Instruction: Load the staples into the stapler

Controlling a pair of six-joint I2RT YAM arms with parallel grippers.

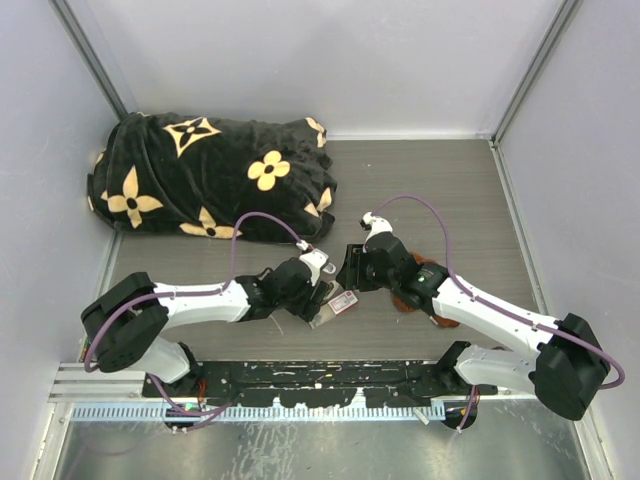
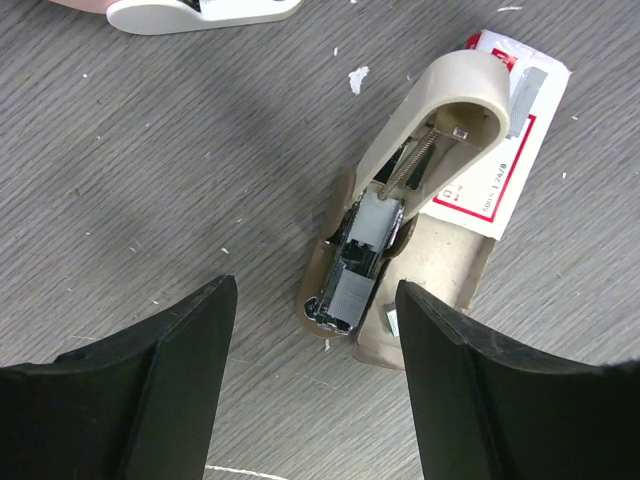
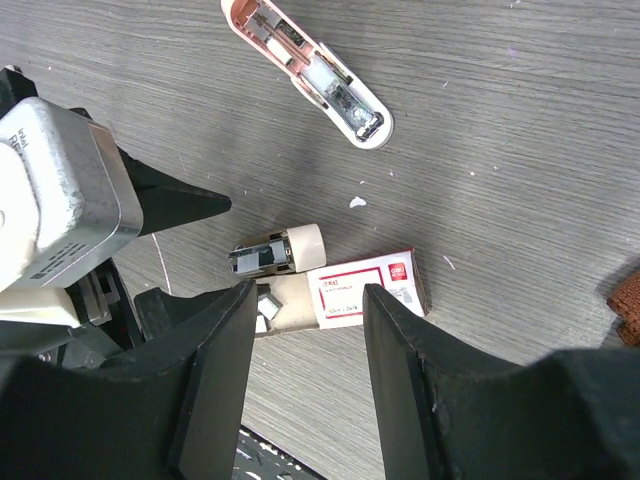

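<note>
A beige stapler (image 2: 365,240) stands with its top raised, its staple channel showing, in the left wrist view. Against its side lies a staple box (image 2: 510,150) with its tray (image 2: 437,258) slid out; small staple pieces (image 3: 267,306) lie in the tray. A pink stapler (image 3: 310,70), also opened up, rests farther back in the right wrist view. My left gripper is open over the near end of the beige stapler, fingers empty. My right gripper is part open, its fingertips on either side of the box in view, with nothing visibly held.
A brown object (image 3: 626,305) lies to the right. A dark patterned cloth bundle (image 1: 215,178) fills the back left. Bare tabletop (image 1: 430,180) stretches across the back right. Both arms' ends stand close together over the staplers.
</note>
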